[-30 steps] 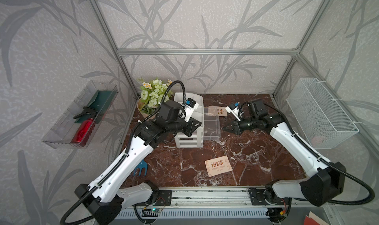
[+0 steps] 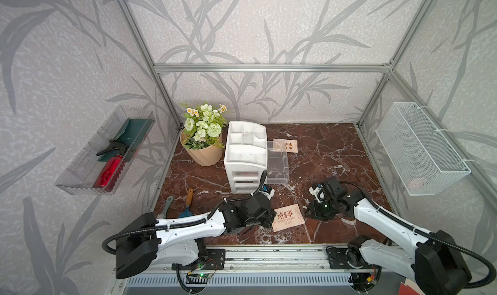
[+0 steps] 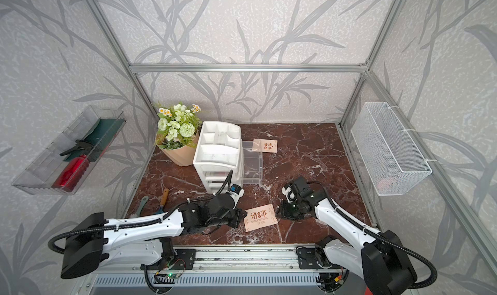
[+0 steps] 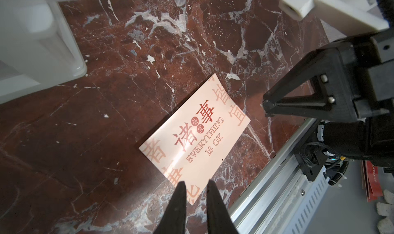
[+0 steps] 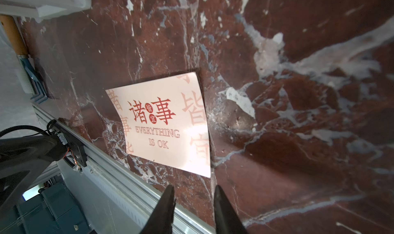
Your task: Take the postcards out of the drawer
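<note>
The white organizer (image 2: pixel 243 155) has a clear drawer (image 2: pixel 277 168) pulled out to the right, with a postcard (image 2: pixel 287 145) partly seen behind it. A cream postcard reading "EVERYTHING IS OK" (image 4: pixel 195 139) lies flat on the marble table at the front. Low over that table, my left gripper is left of the card and my right gripper is right of it. Each is part open, fingertips apart, nothing seen between them.
A flower pot (image 2: pixel 202 152) stands left of the organizer; garden tools (image 2: pixel 186 209) lie at front left. A plastic basket (image 2: pixel 77 178) and a wire basket (image 2: pixel 424 150) hang on the side walls. The back right of the table is clear.
Both arms have lowered toward the front postcard, uncovering more of the organizer. The postcards have not visibly moved.
</note>
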